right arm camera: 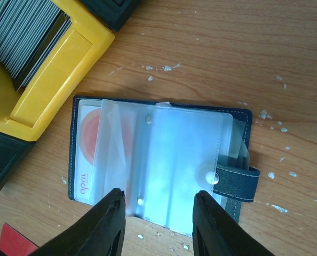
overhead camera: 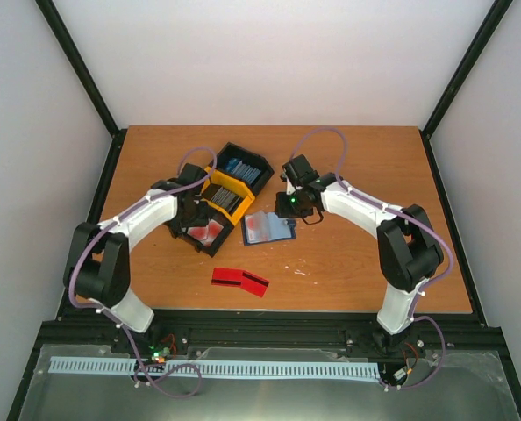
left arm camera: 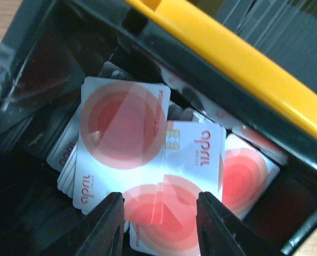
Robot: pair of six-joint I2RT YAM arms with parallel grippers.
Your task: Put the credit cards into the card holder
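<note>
My left gripper hangs over a black bin [left arm camera: 30, 90] of loose white cards with red circles [left arm camera: 121, 122]; its fingers are apart, with the cards below and nothing visibly held. My right gripper is open above the blue card holder [right arm camera: 237, 210], which lies open on the table with clear sleeves and a red-and-white card [right arm camera: 86, 133] in the left one.
A yellow bin [overhead camera: 240, 210] of stacked cards and a black bin [overhead camera: 262, 171] adjoin the cards' bin. Red cards [overhead camera: 228, 277] lie at the front. The table's right side is clear apart from my right arm.
</note>
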